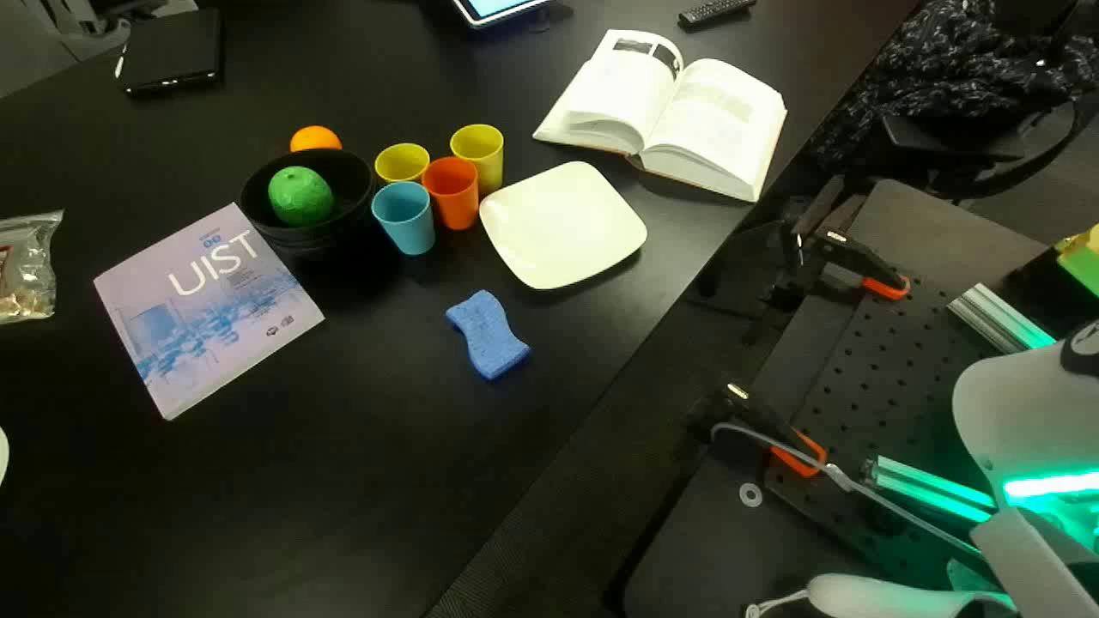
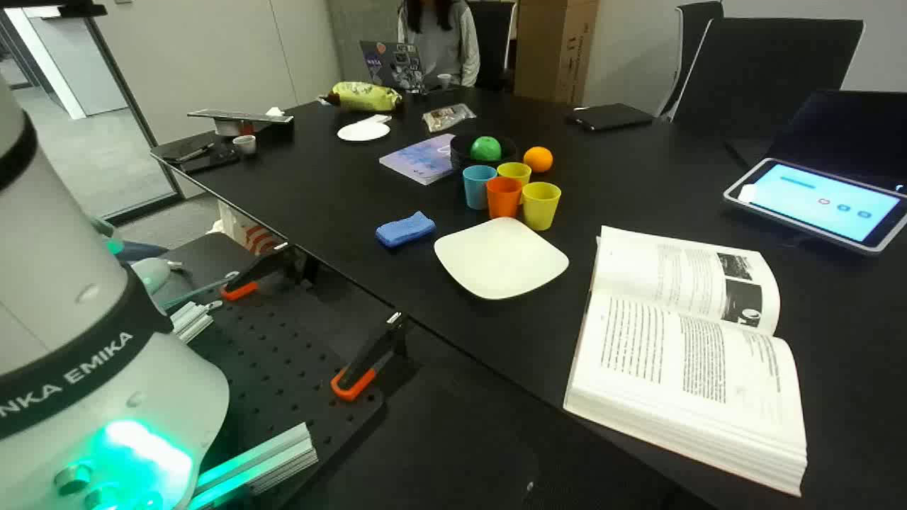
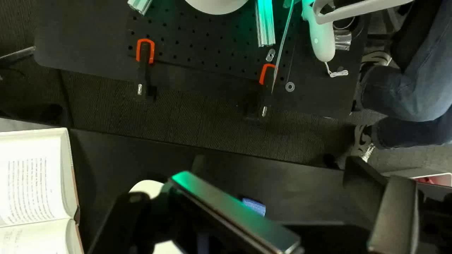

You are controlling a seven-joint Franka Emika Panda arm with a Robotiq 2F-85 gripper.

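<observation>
In the wrist view my gripper is open, its two fingers wide apart and nothing held between them. Neither exterior view shows the gripper. On the black table lies a blue sponge (image 1: 487,335), partly hidden behind a finger (image 3: 237,213) in the wrist view. Beside it is a white square plate (image 1: 564,225), empty. A blue cup (image 1: 404,218), an orange cup (image 1: 453,192) and two yellow cups (image 2: 541,205) stand close together near the plate. The black bowl (image 1: 350,196) holds a green fruit (image 1: 300,196); an orange (image 2: 538,159) sits behind it.
An open book (image 1: 670,113) lies near the table edge, and a UIST booklet (image 1: 206,309) beside the bowl. A lit tablet (image 2: 820,204) stands farther back. Clamps (image 2: 365,361) hold the robot's base board. Bare table surrounds the sponge.
</observation>
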